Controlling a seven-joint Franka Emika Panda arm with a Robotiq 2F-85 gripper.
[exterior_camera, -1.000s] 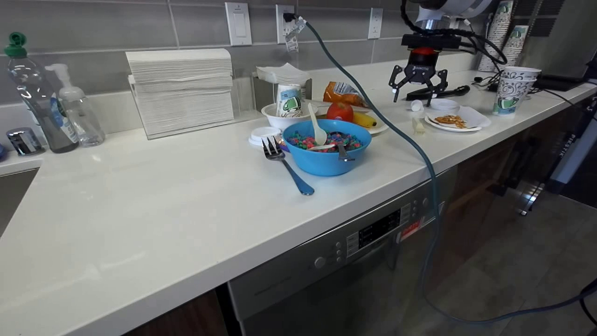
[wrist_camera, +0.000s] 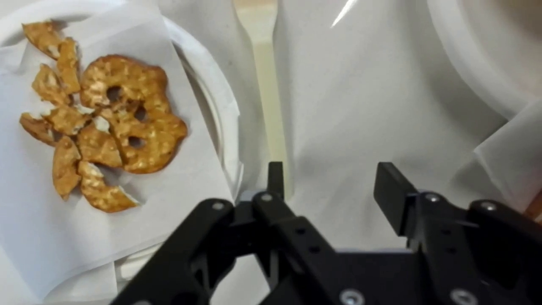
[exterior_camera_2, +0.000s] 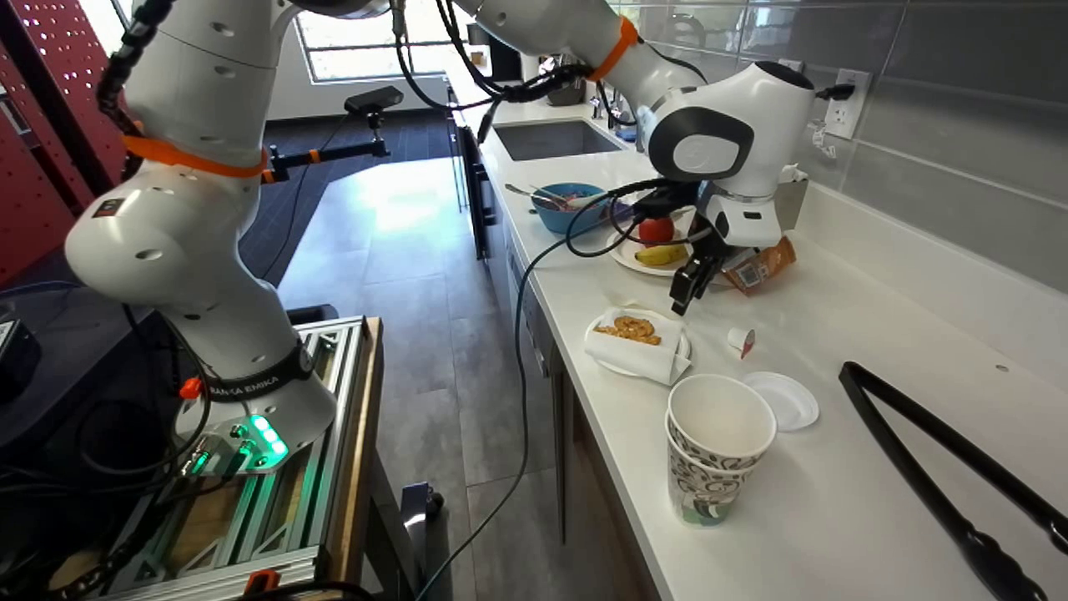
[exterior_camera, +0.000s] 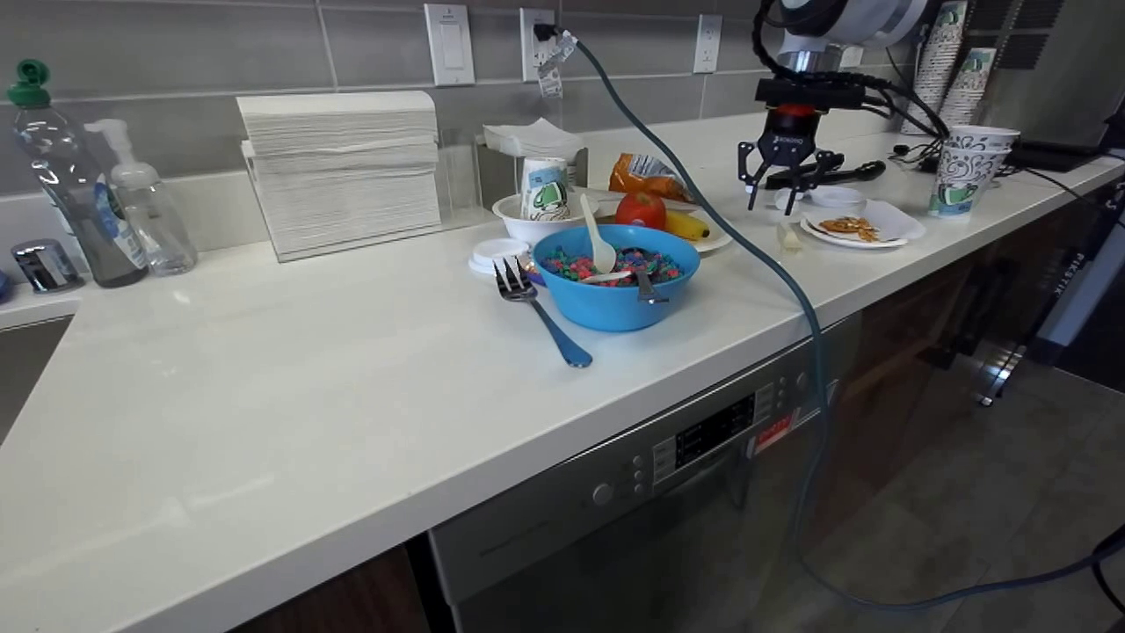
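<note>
My gripper is open, with a clear gap between its two black fingertips. It hangs above the counter, and nothing shows between the fingers. In the wrist view the handle of a pale utensil (wrist_camera: pixel 272 106) runs down towards the left fingertip; the utensil's head is cut off at the top edge. Left of it lies a white plate (wrist_camera: pixel 231 119) with paper and broken pretzel crisps (wrist_camera: pixel 129 112). In exterior view 1 my gripper (exterior_camera: pixel 770 206) is just behind the utensil (exterior_camera: pixel 787 236) and to the left of the plate.
A blue bowl (exterior_camera: pixel 614 308) holds colourful pieces and utensils. A tomato (exterior_camera: pixel 640 211) and banana (exterior_camera: pixel 687 226) lie behind it, near an orange bag (exterior_camera: pixel 646 175). Stacked paper cups (exterior_camera_2: pixel 706 491) and black tongs (exterior_camera_2: pixel 926 471) occupy the other side. A cable (exterior_camera: pixel 728 227) crosses the counter; its left part is clear.
My gripper has come down a little. Its fingers appear closer together than one second ago. The bowl, plate and other objects have not moved.
</note>
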